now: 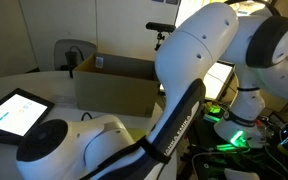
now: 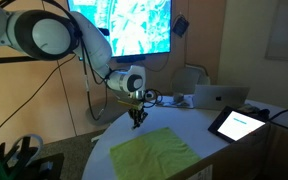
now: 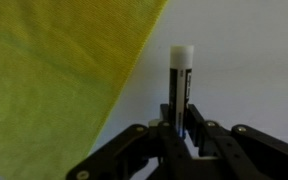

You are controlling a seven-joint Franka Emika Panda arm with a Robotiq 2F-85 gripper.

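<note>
Between the fingers of my gripper is a slim marker (image 3: 181,75), with a whitish end and a dark printed band. The wrist view shows it jutting out from the shut fingers over the white table. To its left in that view lies a yellow-green cloth (image 3: 54,75), spread flat. In exterior view 2 the gripper (image 2: 138,119) hangs at the cloth's far left side, above the table; the cloth (image 2: 154,158) covers the table's near part. The arm hides the gripper in exterior view 1, where only a sliver of cloth shows.
An open cardboard box (image 1: 114,92) stands on the table. Near it a tablet (image 1: 17,114) with a lit screen is propped up. A laptop (image 2: 220,96) sits at the back of the table. Bare white table (image 2: 189,124) lies between cloth and laptop.
</note>
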